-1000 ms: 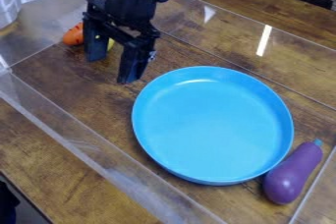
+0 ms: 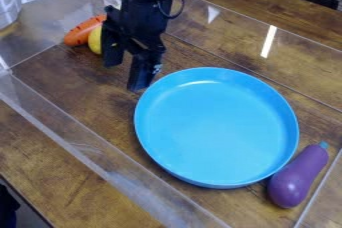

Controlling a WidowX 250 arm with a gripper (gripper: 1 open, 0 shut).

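My black gripper hangs in the upper left of the camera view with its fingers open and pointing down, just above the wooden surface. Behind it and to the left, a yellow object is partly hidden by the gripper. An orange carrot lies beside the yellow object at the back left. Nothing shows between the fingers.
A large blue plate fills the centre right. A purple eggplant lies at its lower right, beside it. Clear walls border the surface at left and front. The back right and lower left are bare wood.
The gripper and arm have shifted and turned slightly, uncovering more of the yellow object and carrot. The plate and eggplant look unchanged.
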